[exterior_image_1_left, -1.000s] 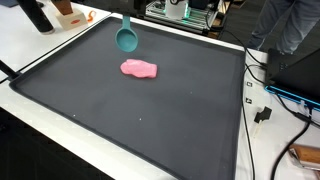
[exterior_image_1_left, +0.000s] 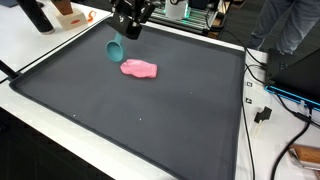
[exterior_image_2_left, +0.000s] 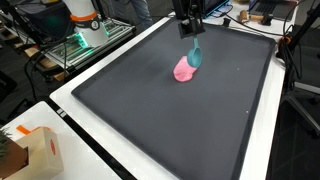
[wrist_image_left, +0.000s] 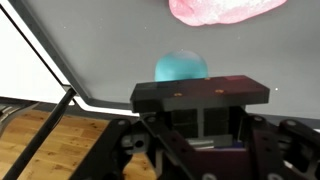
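A teal spoon-like utensil (exterior_image_1_left: 115, 48) hangs bowl-down from my gripper (exterior_image_1_left: 122, 25), which is shut on its upper part. In exterior view 2 the utensil's bowl (exterior_image_2_left: 195, 58) shows just right of the pink cloth (exterior_image_2_left: 184, 70). The pink cloth (exterior_image_1_left: 139, 68) lies crumpled on the dark grey table. In the wrist view the teal bowl (wrist_image_left: 180, 66) pokes out beyond the dark fingers (wrist_image_left: 190, 93), with the cloth (wrist_image_left: 215, 8) at the top edge. The utensil's handle is mostly hidden by the gripper. Whether the bowl touches the table is hard to tell.
The grey tabletop (exterior_image_1_left: 165, 115) is clear toward the front, with a white border (exterior_image_1_left: 75, 130). Brown containers (exterior_image_1_left: 68, 15) stand off the far left corner. Cables and a dark device (exterior_image_1_left: 290, 80) sit beyond the right edge.
The gripper and teal utensil have come down, and the utensil now shows further left in exterior view 1. They have shifted slightly left and lower, beside the cloth. The cloth has not moved.
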